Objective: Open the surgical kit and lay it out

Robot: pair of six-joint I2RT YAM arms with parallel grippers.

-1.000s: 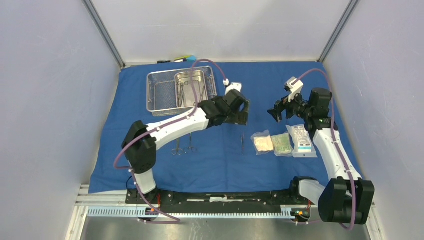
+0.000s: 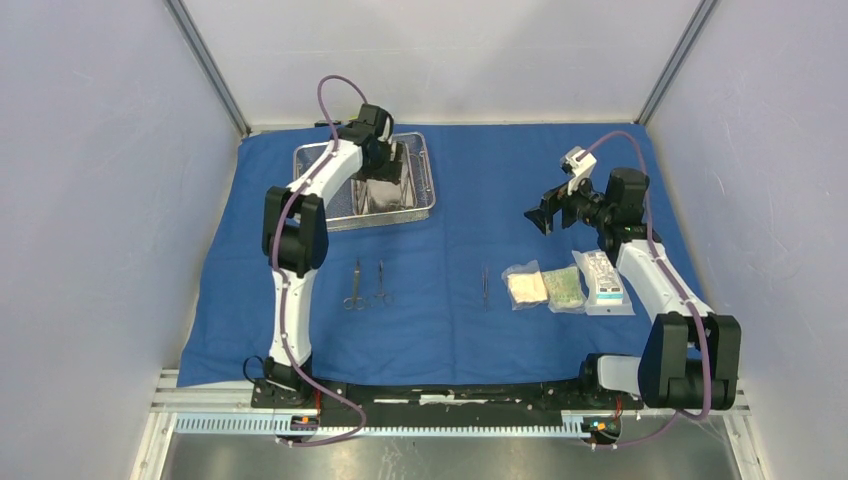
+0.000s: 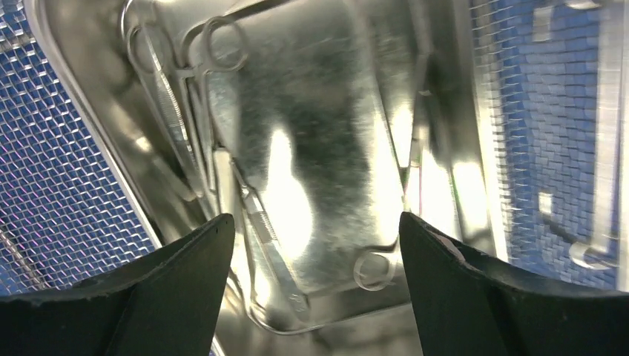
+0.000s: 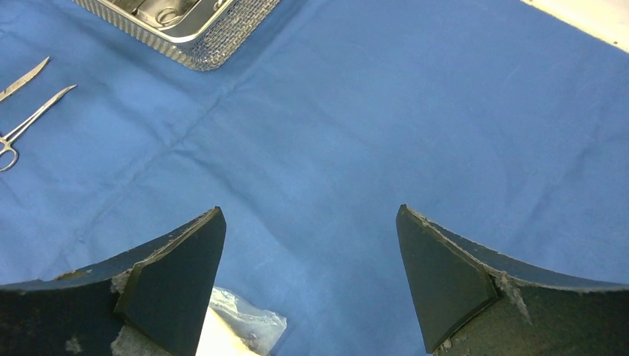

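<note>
My left gripper hangs open over the steel inner tray (image 3: 326, 74), nothing between its fingers. In that tray lie scissor-like instruments (image 3: 224, 65), a scalpel handle (image 3: 267, 226) and a ringed instrument (image 3: 374, 268). The tray sits in the mesh basket (image 2: 310, 170) at the back left. My right gripper is open and empty above bare cloth on the right. Two ringed instruments (image 2: 357, 285) and a thin instrument (image 2: 485, 285) lie on the cloth. Packets of pale gauze (image 2: 526, 287) and green gauze (image 2: 564, 288), plus a white package (image 2: 602, 280), line up at right.
A blue cloth (image 2: 460, 345) covers the table. Walls stand at the back and both sides. Free cloth lies in the middle back and along the front. The mesh basket's raised rim surrounds the inner tray.
My left gripper has swung from above the thin instrument, leftward and back to over the tray. The right arm has shifted slightly left. The laid-out items have not moved.
</note>
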